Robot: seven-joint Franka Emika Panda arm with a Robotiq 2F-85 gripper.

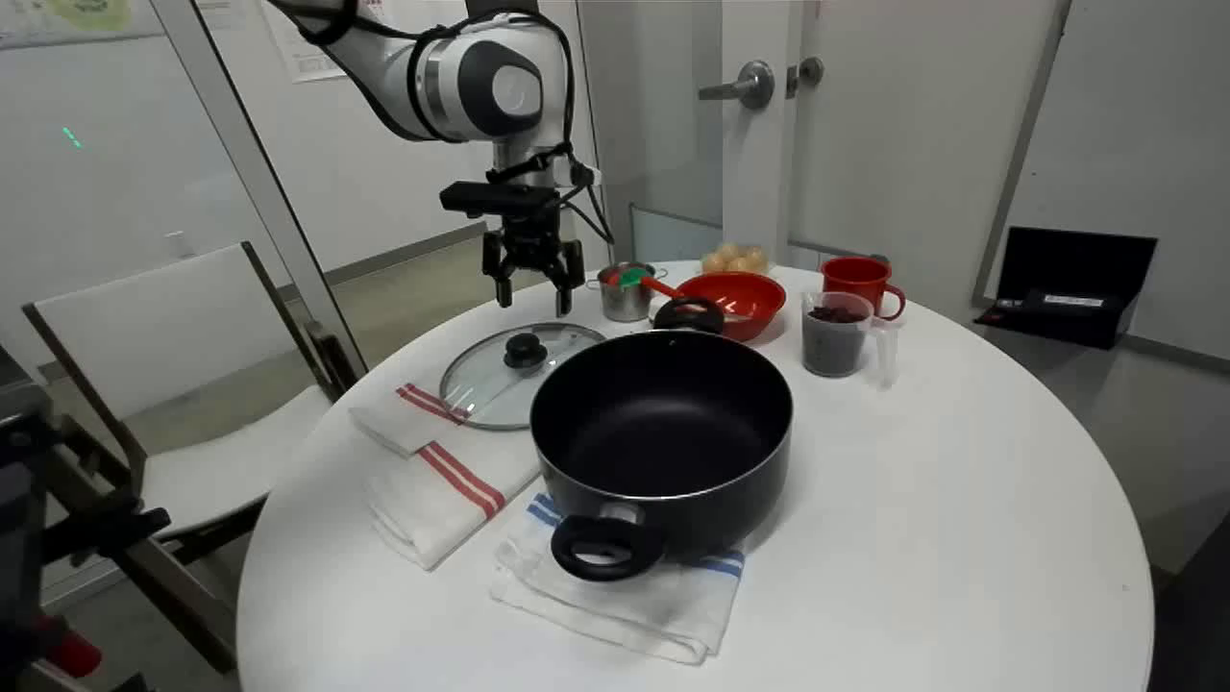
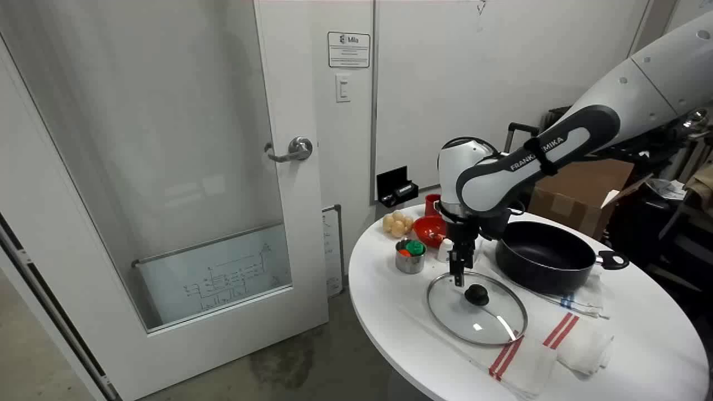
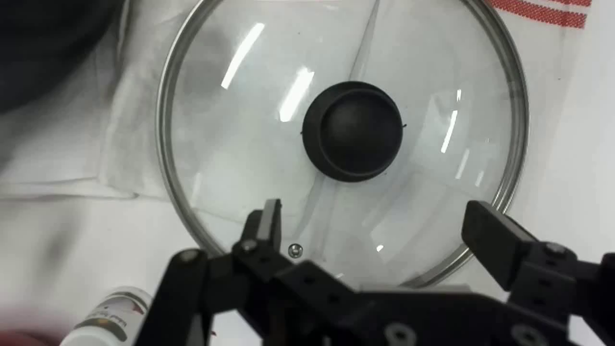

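Observation:
A round glass lid [image 1: 486, 386] with a steel rim lies flat on the table, partly over a white towel with red stripes. Its black knob [image 3: 352, 131] stands up at the centre, clear of my fingers in the wrist view. My gripper [image 1: 533, 302] hangs above the lid's far edge, fingers pointing down and spread wide. Nothing shows between them; in the wrist view the gripper spans part of the lid below the knob. Beside the lid, a large black pot [image 1: 663, 421] sits uncovered and looks empty inside.
The pot rests on a blue-striped towel [image 1: 623, 611]. A steel cup [image 2: 409, 257], red bowl [image 1: 750, 302], red mug [image 1: 856, 277], measuring cup [image 1: 835, 344] and several round pale items [image 2: 397, 224] crowd the far side. A white bottle [image 3: 109, 317] stands near the gripper. The table's right side is bare in exterior view 1.

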